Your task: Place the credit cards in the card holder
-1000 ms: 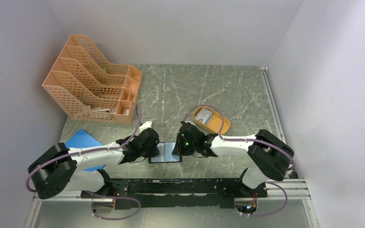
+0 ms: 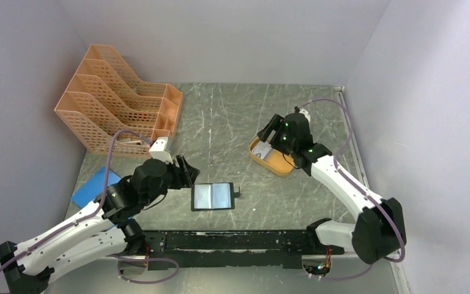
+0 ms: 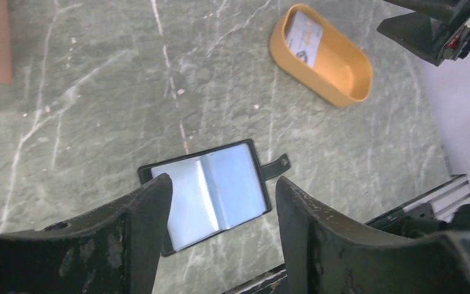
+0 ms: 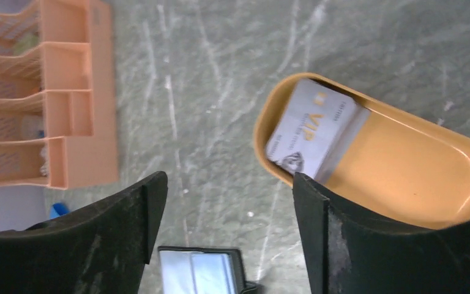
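Note:
The card holder [image 2: 213, 196] lies opened flat on the table, clear sleeves up, its strap [image 3: 276, 166] pointing right. Silvery cards marked VIP [image 4: 314, 122] rest in one end of the shallow orange tray [image 4: 425, 160]. Above and left of the holder is my left gripper, open and empty, the holder showing below and between its fingers. My right gripper hangs over the tray's left end in the top view, its fingers apart with only bare table and part of the holder visible between them.
An orange rack [image 2: 119, 101] with several compartments fills the back left. Beside the left arm lies a blue sheet [image 2: 92, 188], partly covered. A dark rail [image 2: 232, 240] runs along the front edge; the middle of the table is free.
Both grippers have risen off the card holder. The right one has swung back and right to the tray, while the left has drawn back to the left, uncovering the opened holder.

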